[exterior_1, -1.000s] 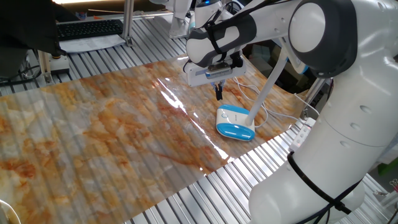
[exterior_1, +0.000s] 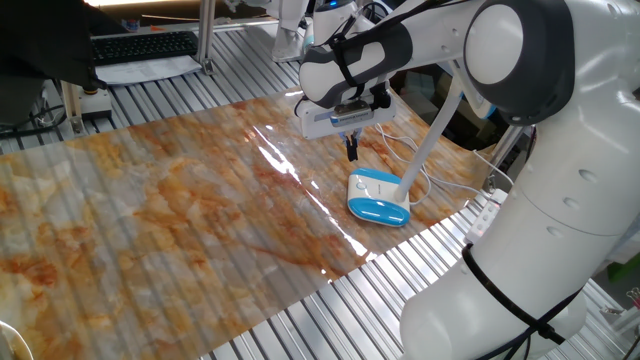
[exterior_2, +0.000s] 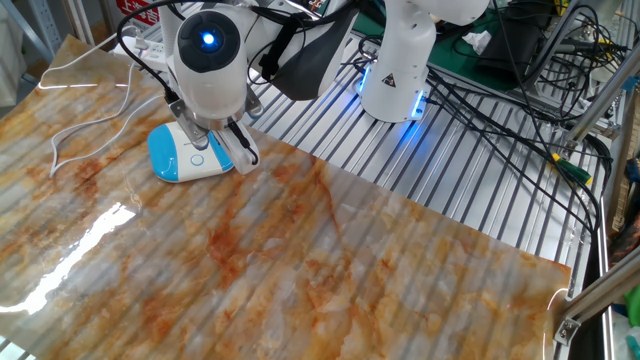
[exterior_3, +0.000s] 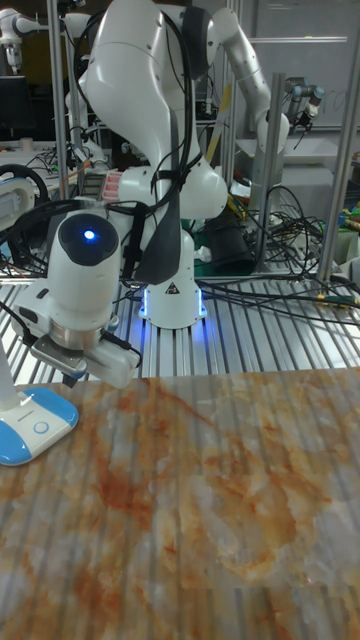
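A desk lamp with a white and blue base (exterior_1: 379, 197) stands upright on the marbled sheet, its white stem (exterior_1: 430, 147) leaning up behind the arm. The base (exterior_2: 187, 153) carries a round button, seen in exterior view 2 and again on the base (exterior_3: 38, 426) in exterior view 3. My gripper (exterior_1: 352, 150) points down just above and behind the lamp base, apart from it in exterior view 1. Its dark fingers appear together at the middle of the hand, with nothing visible between them. Exterior view 2 mostly hides the fingertips behind the hand.
The marbled sheet (exterior_1: 150, 220) is otherwise bare, with wide free room away from the lamp. A white cable (exterior_2: 92, 128) loops beside the lamp base. Beyond the sheet lies a slatted metal table (exterior_3: 245, 347); a keyboard (exterior_1: 145, 47) rests at its far side.
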